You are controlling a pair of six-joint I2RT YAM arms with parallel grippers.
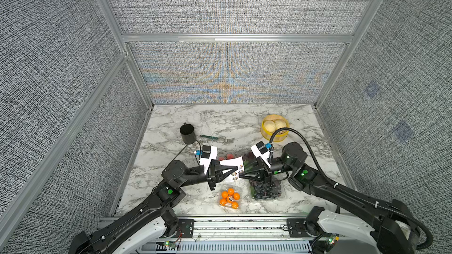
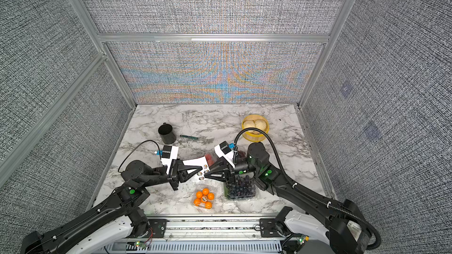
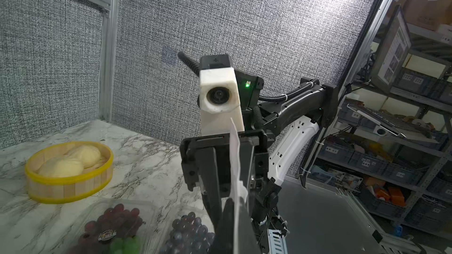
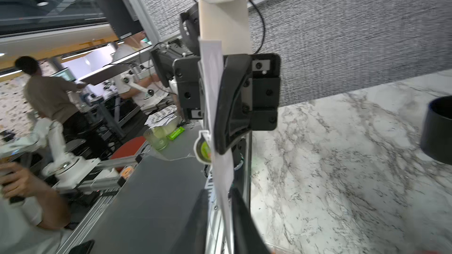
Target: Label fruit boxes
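Observation:
A white sheet with several round fruit labels (image 1: 239, 160) is pinched in my left gripper (image 1: 235, 170), which is shut on it. It stands edge-on in the left wrist view, and in the right wrist view one round label (image 4: 204, 151) juts from its side. My right gripper (image 1: 241, 176) faces it from the right, part open, its blurred fingers (image 4: 252, 230) around the sheet's near edge. A box of oranges (image 1: 229, 198) bears a round label, as does a box of red and green grapes (image 3: 110, 230). On the box of dark grapes (image 1: 266, 189) I see no label.
A bamboo steamer with buns (image 1: 275, 128) sits at the back right. A dark mug (image 1: 187, 134) stands at the back left, beside a green-handled fork (image 1: 209, 137). Both arms reach low over the fruit boxes. Bare marble shows at the table's left and right sides.

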